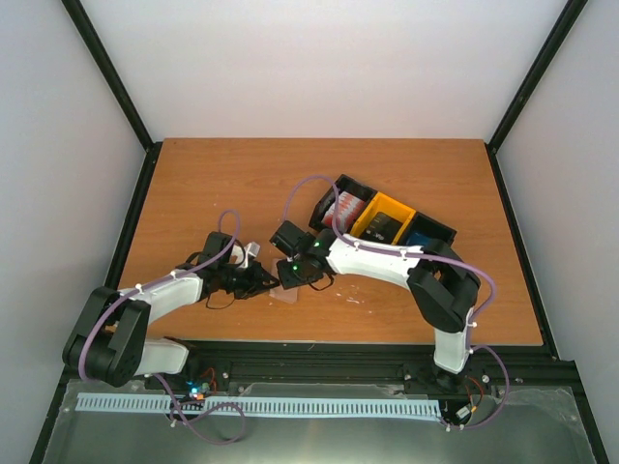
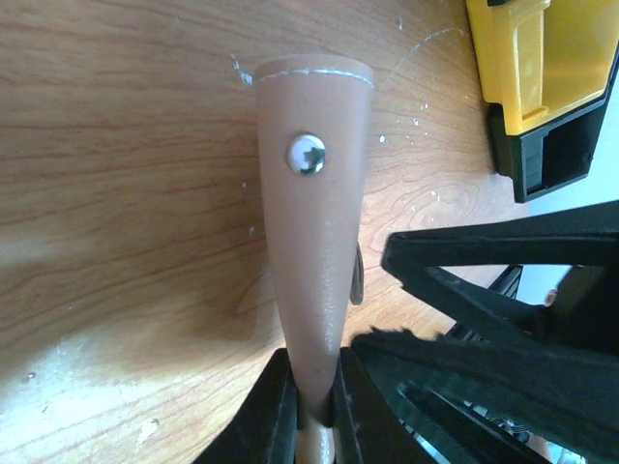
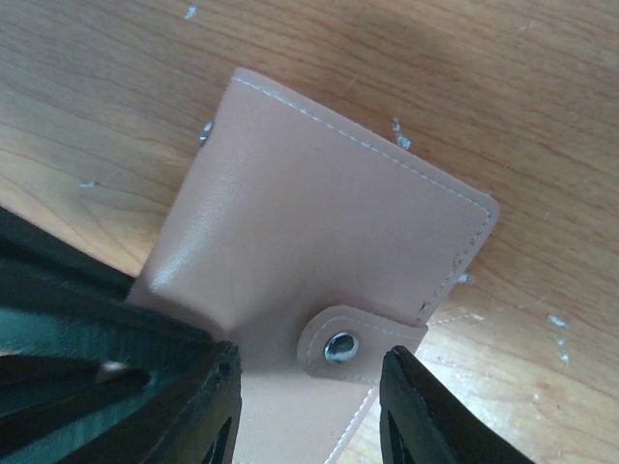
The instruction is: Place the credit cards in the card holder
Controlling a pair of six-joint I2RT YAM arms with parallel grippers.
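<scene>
A pink leather card holder (image 1: 285, 294) with a snap tab is between my grippers near the table's middle front. In the left wrist view my left gripper is shut on the holder (image 2: 314, 213), seen edge-on. In the right wrist view its broad face and snapped tab show, and my right gripper is open over the holder (image 3: 290, 222), its fingertips either side of the tab's area. Whether any card is inside cannot be seen.
A black organiser with a yellow bin (image 1: 386, 206) and a compartment of red-and-white items (image 1: 341, 208) stands behind my right arm. The back and left of the wooden table (image 1: 222, 169) are clear.
</scene>
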